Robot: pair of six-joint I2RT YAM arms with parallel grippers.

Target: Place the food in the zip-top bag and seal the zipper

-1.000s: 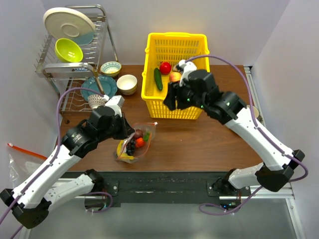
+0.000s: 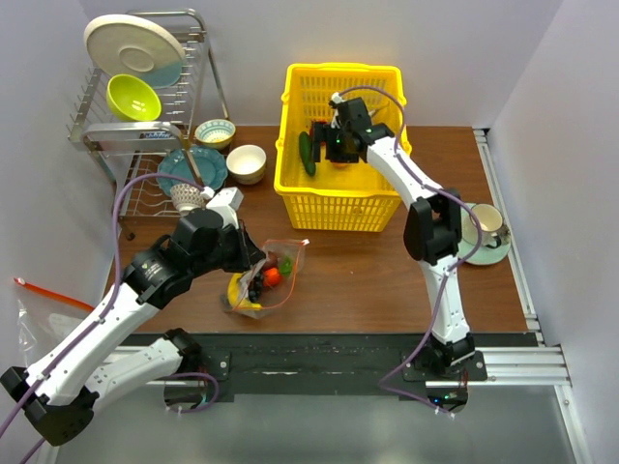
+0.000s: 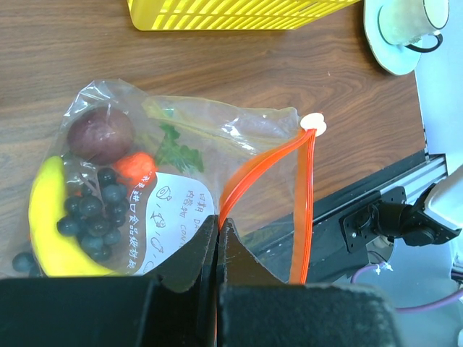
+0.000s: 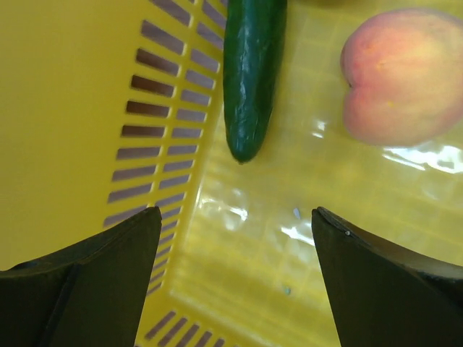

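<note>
The clear zip top bag [image 3: 249, 130] lies on the table holding a banana [image 3: 54, 224], dark grapes [image 3: 90, 217], a dark round fruit [image 3: 101, 135], something red [image 3: 136, 166] and green leaves [image 3: 177, 152]. Its orange-edged mouth gapes, with a white slider [image 3: 313, 123] at the far corner. My left gripper is shut on the near orange edge, which runs between its fingers. In the yellow basket [image 2: 334, 210], my right gripper is open and empty above the floor. Ahead of it are a cucumber [image 4: 252, 79] and a peach [image 4: 405, 76].
The basket's slotted side wall [image 4: 155, 94] rises close to the right gripper's left finger. A dish rack [image 2: 145, 126] and white bowl [image 2: 247, 164] stand at the left; a cup [image 2: 486, 220] on a saucer is at the right. Table between bag and basket is clear.
My right arm has swung leftward and inward, bringing its gripper from the basket's front right over its interior, now covering much of the peach. The left arm stays, while the bag's mouth shows wider.
</note>
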